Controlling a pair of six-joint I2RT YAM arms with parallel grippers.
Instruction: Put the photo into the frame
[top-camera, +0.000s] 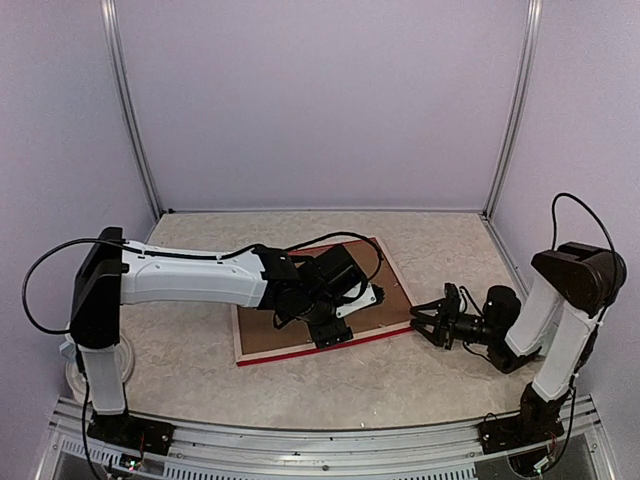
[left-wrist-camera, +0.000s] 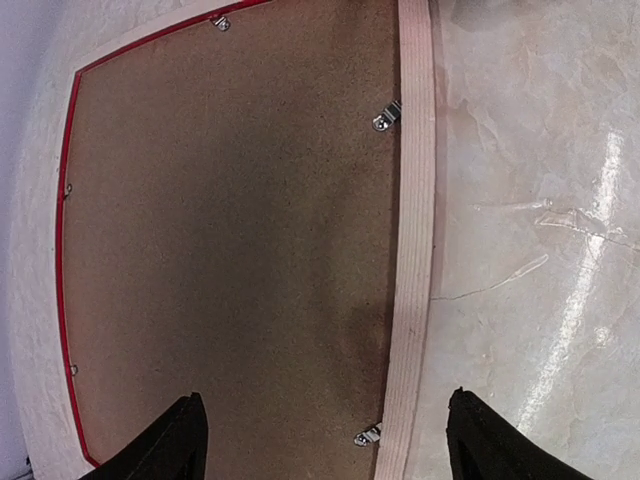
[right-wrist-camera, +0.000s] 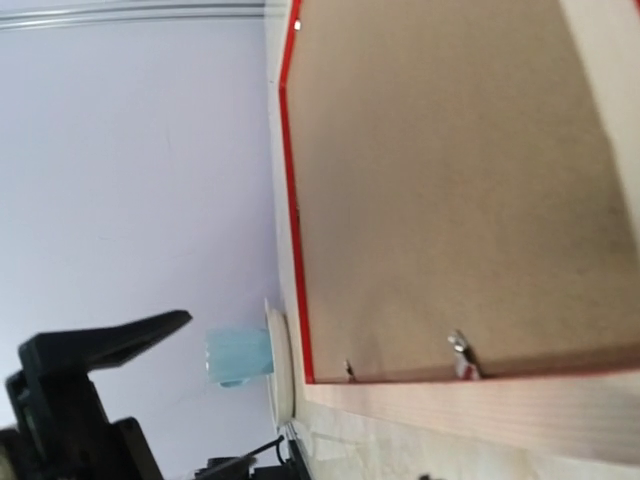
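The wooden frame (top-camera: 390, 290), red-edged with a brown back board (left-wrist-camera: 230, 240) and small metal clips, lies on the table. My left gripper hangs over it, open, fingers apart with nothing between them. My right gripper (top-camera: 420, 318) is low at the frame's right front corner. In the right wrist view one black finger (right-wrist-camera: 130, 335) shows beside the frame; what lies between its fingers is hard to see. No photo can be made out separately.
A light blue cup (right-wrist-camera: 238, 355) on a pale saucer (right-wrist-camera: 283, 370) stands beyond the frame. Plates sit at the left edge. The table behind and in front of the frame is otherwise clear.
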